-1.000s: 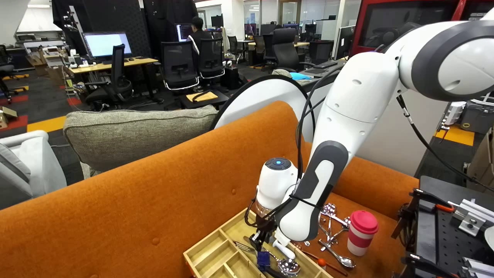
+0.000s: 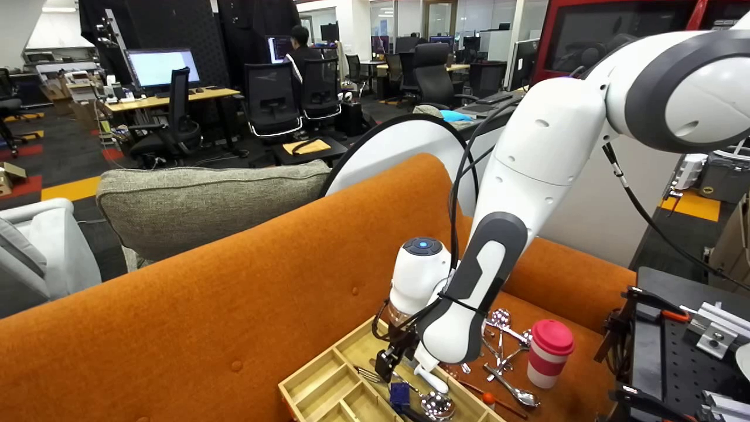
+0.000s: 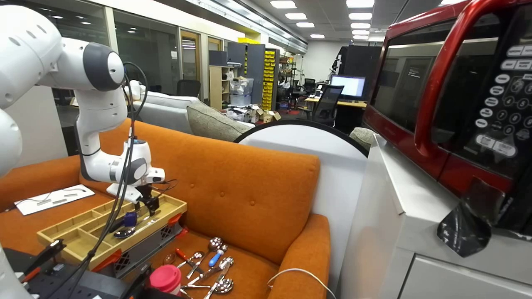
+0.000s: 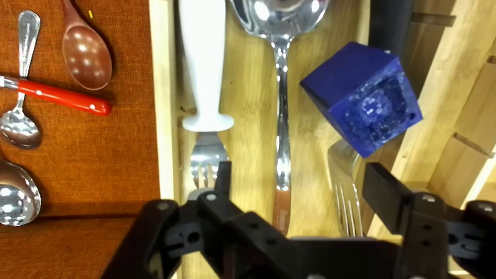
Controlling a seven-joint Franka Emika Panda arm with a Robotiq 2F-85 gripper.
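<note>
In the wrist view my gripper is open, its two black fingers (image 4: 224, 179) wide apart over the wooden tray (image 4: 165, 102). A metal spoon (image 4: 282, 121) with a brown handle end runs lengthwise between the fingers. Near the right finger lies a metal fork (image 4: 348, 204), partly hidden beneath a dark blue block-like piece (image 4: 353, 76). To the left is a white-handled fork (image 4: 204, 79), its tines close to the left finger. No item is visibly gripped. Exterior view 1 has the gripper (image 2: 387, 364) low over the tray.
Right of the tray, a red-handled utensil (image 4: 65, 97), a brown spoon (image 4: 86, 55) and other metal utensils lie on the orange sofa. A red-lidded cup (image 2: 550, 351) stands beyond them. The tray's wooden dividers (image 2: 324, 383) separate compartments. The sofa back rises behind the tray.
My gripper and wrist have shifted slightly left in exterior view 1. The tray, the utensils and the cup look unmoved.
</note>
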